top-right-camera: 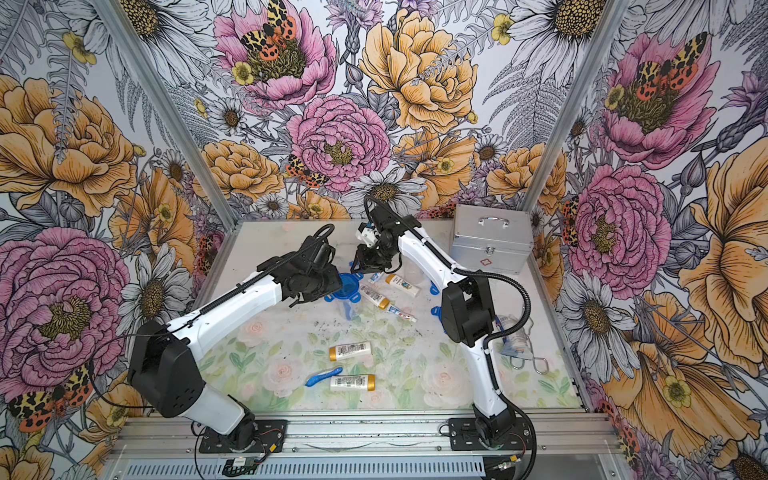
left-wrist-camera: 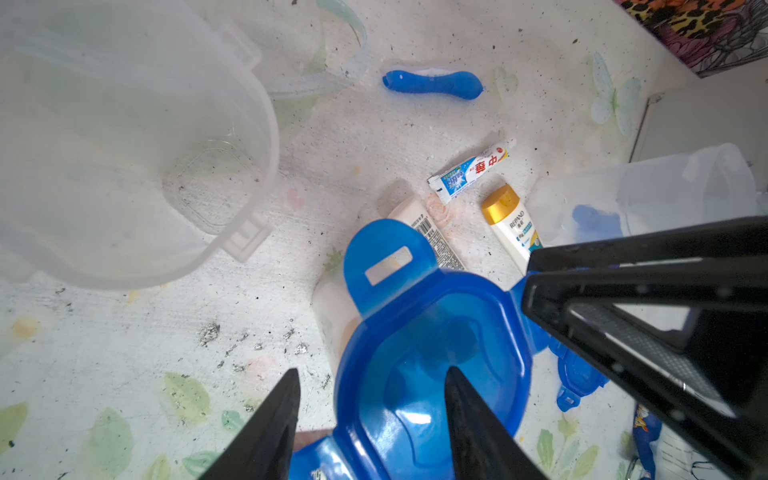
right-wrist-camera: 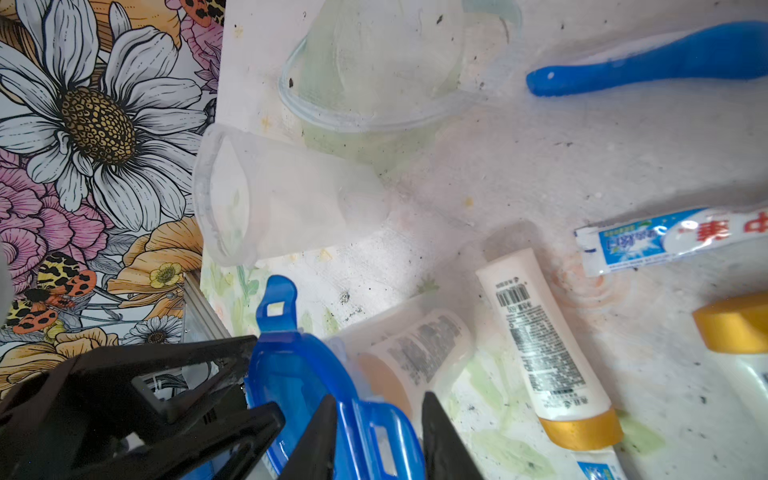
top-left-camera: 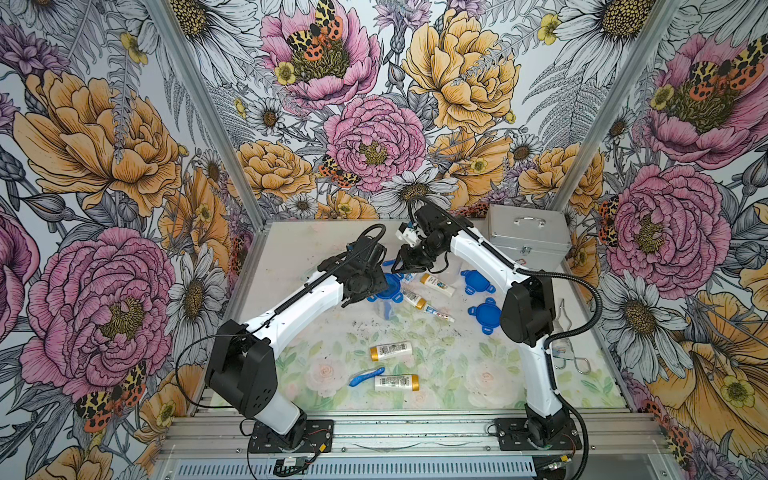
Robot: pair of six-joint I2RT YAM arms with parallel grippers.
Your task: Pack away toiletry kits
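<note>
A clear container with a blue lid holds a bottle, seen through its side in the right wrist view. My left gripper is over this lid, fingers apart; whether it touches is unclear. My right gripper is at the same lid, fingers apart, contact unclear. Beside them lie a toothpaste tube (right-wrist-camera: 664,236), a white tube with gold cap (right-wrist-camera: 544,344), a blue toothbrush handle (right-wrist-camera: 640,68) and an empty clear cup (right-wrist-camera: 292,196). Nearer the front are two bottles (top-left-camera: 390,350) and another blue handle (top-left-camera: 366,375).
Two more blue lids (top-left-camera: 485,314) are right of centre. A metal case (top-left-camera: 528,240) stands at the back right, and scissors-like metal tools (top-left-camera: 572,360) lie at the right edge. The table's left side is mostly clear.
</note>
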